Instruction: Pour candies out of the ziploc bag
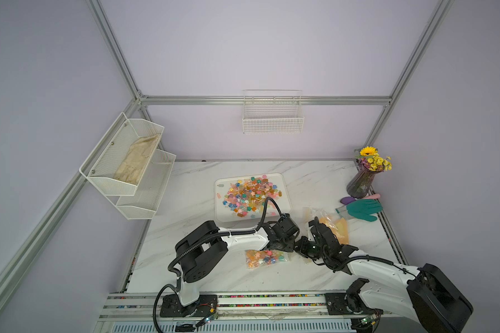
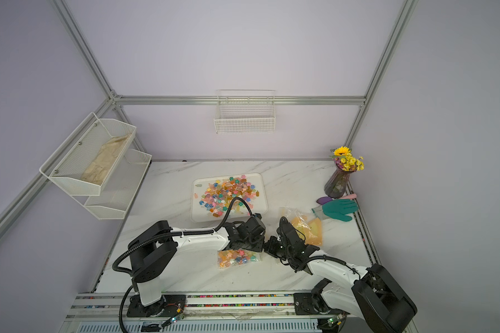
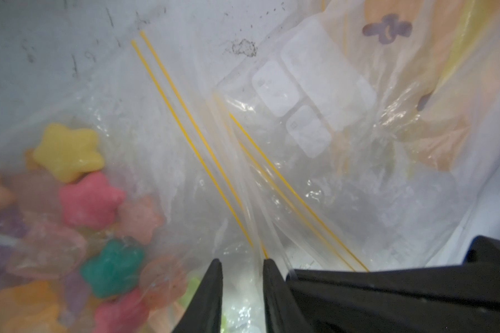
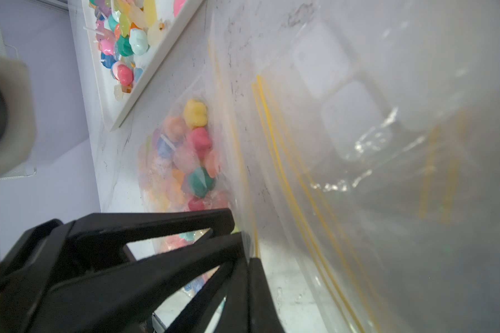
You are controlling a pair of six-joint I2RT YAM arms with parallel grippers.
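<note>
The clear candy ziploc bag (image 1: 265,258) lies flat near the table's front, star-shaped candies showing through it. Yellow seal lines (image 3: 191,144) run along its mouth in the left wrist view. My left gripper is part open over this mouth end, with clear film showing in the gap between its fingers. From the right, my right gripper has its fingers shut at the film's edge, where the creased film meets the tips. In the top views both grippers almost meet, and the arms hide the bag's right end.
A white tray (image 1: 221,213) of loose candies stands behind the left arm. More clear bags with orange contents (image 1: 341,228) lie under and behind the right arm. Teal gloves (image 1: 364,209) and a flower vase (image 1: 362,183) occupy the right side. The front-left tabletop is clear.
</note>
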